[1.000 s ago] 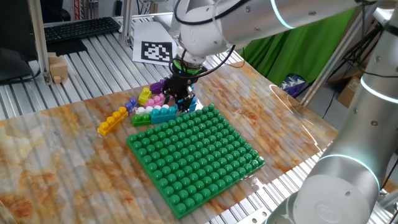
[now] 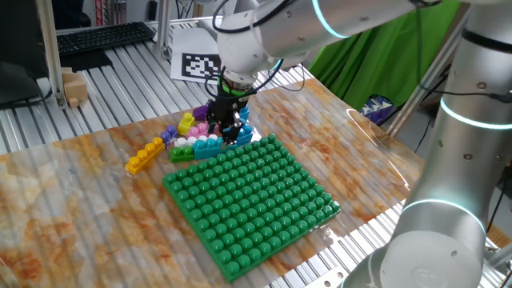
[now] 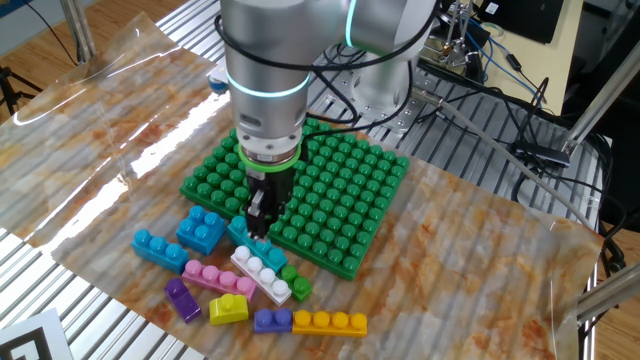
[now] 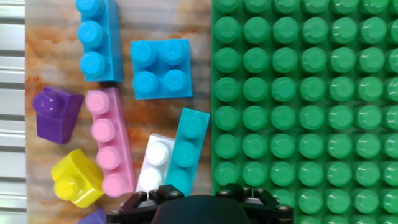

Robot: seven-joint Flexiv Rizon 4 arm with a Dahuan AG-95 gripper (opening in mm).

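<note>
My gripper [image 3: 258, 222] points down just above the loose bricks, close to the near edge of the green studded baseplate [image 3: 335, 200]. In the wrist view its fingers [image 4: 163, 194] stand apart at the bottom edge, with no brick visible between them. A teal brick [image 4: 188, 149] lies slightly slanted along the baseplate's left side, touching or almost touching a white brick [image 4: 155, 163]. Further up are a square blue brick [image 4: 161, 68] and a long blue one [image 4: 101, 40]. A long pink brick [image 4: 111, 142] lies left of the white one.
Purple [image 4: 58, 114] and yellow [image 4: 77, 178] bricks lie at the outer side. A green brick [image 3: 296, 283], a violet one [image 3: 272, 320] and an orange one [image 3: 330, 323] continue the cluster. The baseplate's studs are bare where visible. Open table surface [image 2: 72, 208] extends left of the baseplate.
In exterior view 1 the arm has shifted a little to the left, and the gripper now sits slightly lower over the bricks. Bricks and baseplate look unmoved.
</note>
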